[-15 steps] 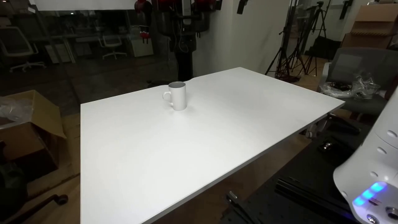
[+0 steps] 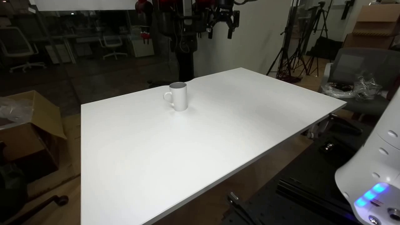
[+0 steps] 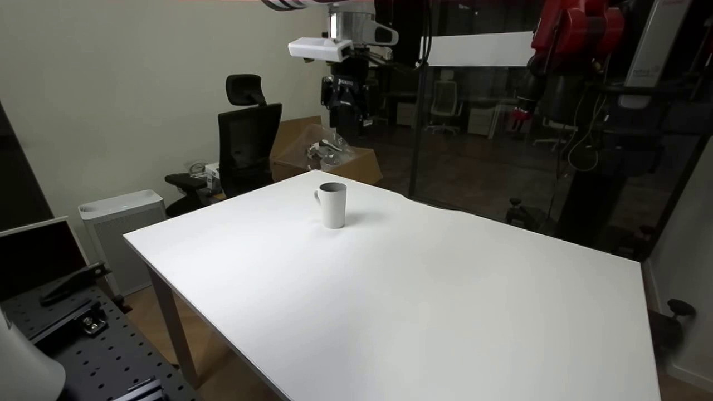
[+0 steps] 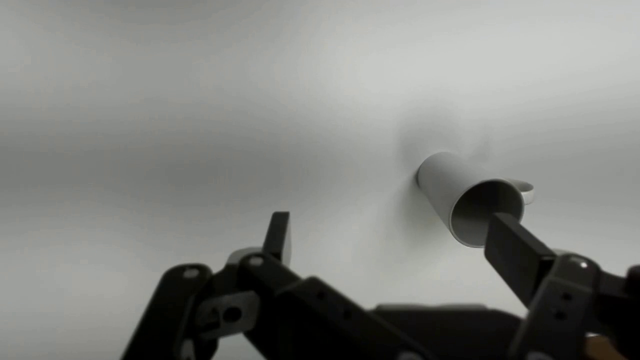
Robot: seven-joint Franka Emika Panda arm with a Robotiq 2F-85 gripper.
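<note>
A white mug [image 2: 180,98] stands upright on the white table [image 2: 150,157], its handle toward the left in both exterior views. High above the tabletop, my gripper [image 2: 220,37] hangs open and empty, fingers down. In exterior view 2 the gripper [image 3: 351,127] shows above and behind the mug [image 3: 333,207]. Looking down in the wrist view, the mug [image 4: 435,180] lies right of centre. There, the right fingertip [image 4: 510,240] overlaps the mug's near rim in the picture, while the gripper spans bare table between its fingers.
Apart from the mug, the tabletop is clear. A cardboard box [image 2: 22,138] sits on the floor past the left edge, and an office chair [image 3: 250,133] stands beyond the far corner. Another robot's red arm [image 3: 575,33] is behind the table.
My gripper has come lower and to the left in exterior view 1, where only a fingertip showed at the top before. The mug has stayed in place.
</note>
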